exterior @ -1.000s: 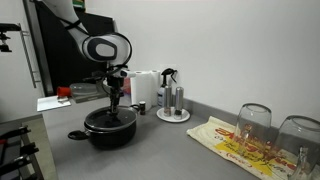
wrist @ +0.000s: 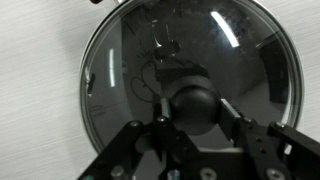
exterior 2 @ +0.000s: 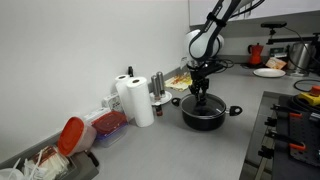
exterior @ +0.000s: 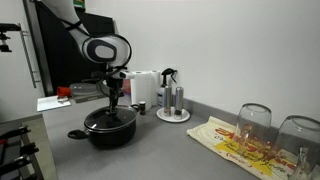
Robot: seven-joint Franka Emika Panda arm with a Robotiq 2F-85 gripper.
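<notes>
A black pot with two side handles stands on the grey table, its glass lid resting on top as far as the views show. My gripper points straight down over the middle of the lid and is shut on the round black lid knob, one finger on either side. In the second exterior view the arm hides part of the lid, and my gripper meets it near the centre.
White paper towel rolls, a plate with bottles, a yellow patterned cloth and upturned glass jars line the wall. A red cup and other containers sit at the far left. The table's middle is bare.
</notes>
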